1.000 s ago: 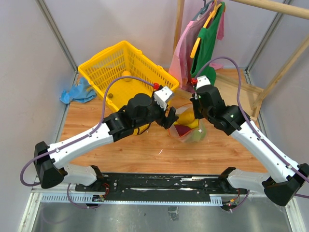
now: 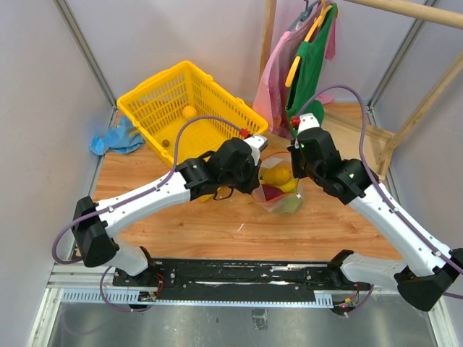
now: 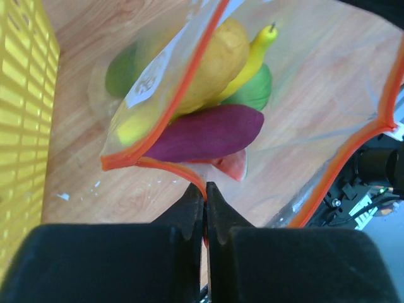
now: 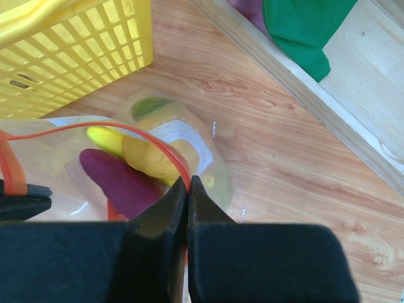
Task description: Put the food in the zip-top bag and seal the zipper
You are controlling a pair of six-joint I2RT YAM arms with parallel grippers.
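The clear zip top bag [image 2: 287, 203] stands on the table with its mouth gaping and an orange-red zipper rim [image 3: 175, 95]. Inside are a purple eggplant [image 3: 207, 132], a large yellow-brown food piece [image 3: 221, 60], a yellow banana-like piece [image 3: 257, 55], a green piece [image 3: 254, 89] and a reddish slice [image 3: 232, 165]. My left gripper is shut on the bag's rim at its left side. On the opposite side my right gripper is shut on the rim too, the orange strip running between its fingertips.
A yellow basket [image 2: 134, 108] stands behind and left, close to the left arm, with an orange ball [image 2: 189, 113] in it. A blue cloth [image 2: 119, 137] lies beside it. Clothes hang on a wooden rack [image 2: 383, 148] at back right. The front table is clear.
My left gripper has moved right to the bag's edge and its fingers, open earlier, have closed on the rim. The right arm has shifted only slightly.
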